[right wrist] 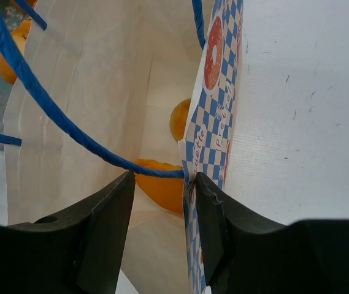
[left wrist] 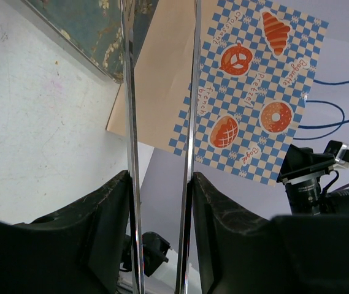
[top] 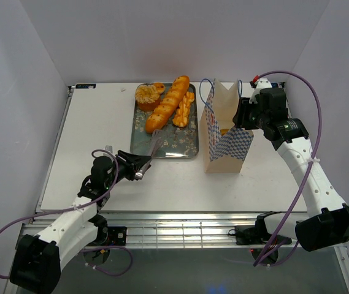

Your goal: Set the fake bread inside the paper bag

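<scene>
A long baguette [top: 168, 104], a braided loaf [top: 184, 110] and round breads [top: 147, 96] lie on the dark tray [top: 180, 148]. Metal tongs [top: 152, 150] point from my left gripper [top: 142, 168] towards the baguette's near end, with no bread visible between their arms. In the left wrist view the gripper's fingers stand apart, one outside each tong arm [left wrist: 192, 98]. The paper bag [top: 222, 165] stands upright and open. My right gripper is at its right rim, part open, with the checked edge between its fingers. Orange bread [right wrist: 162, 191] lies inside the bag.
Blue cord handles [right wrist: 57, 116] arch over the bag's mouth, close to the right fingers. Bare white table [top: 94, 122] lies left of the tray. A metal rail [top: 168, 233] runs along the front edge.
</scene>
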